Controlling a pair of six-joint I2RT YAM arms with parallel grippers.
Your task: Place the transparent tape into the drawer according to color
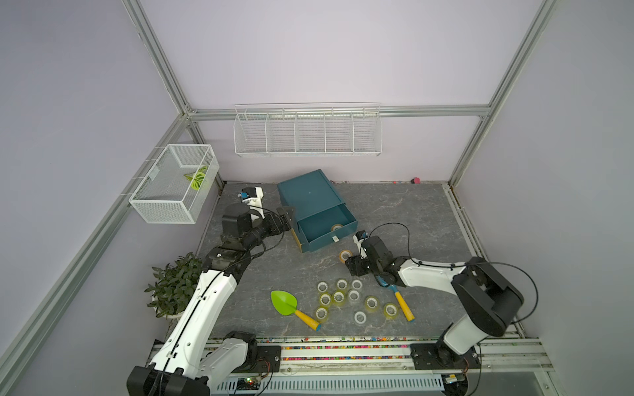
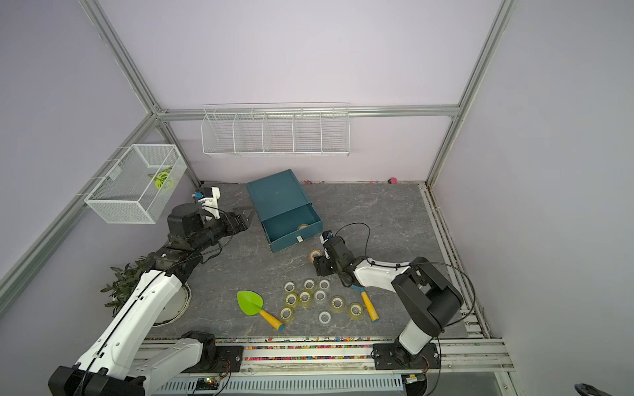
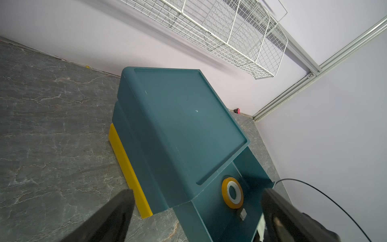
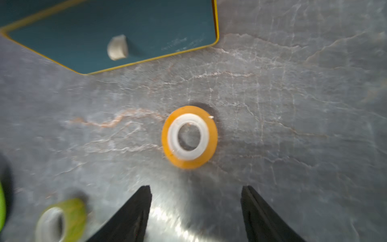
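Observation:
An orange tape roll with a white core [image 4: 188,155] lies on the table before the drawer, also beside my right gripper [image 1: 356,265]. In the right wrist view the fingertips stand apart below the roll, with nothing visible between them. The teal drawer unit [image 3: 181,121] has its drawer out, holding another orange roll [image 3: 225,193]. My left gripper [image 1: 285,217] is open beside the unit's left side. Several clear and yellowish tape rolls [image 1: 338,297] lie at the front middle.
A green trowel [image 1: 284,302] lies at front left, and a blue fork with yellow handle [image 1: 404,305] at front right, partly under my right arm. Wire baskets [image 1: 307,132] hang on the walls. The back right of the table is clear.

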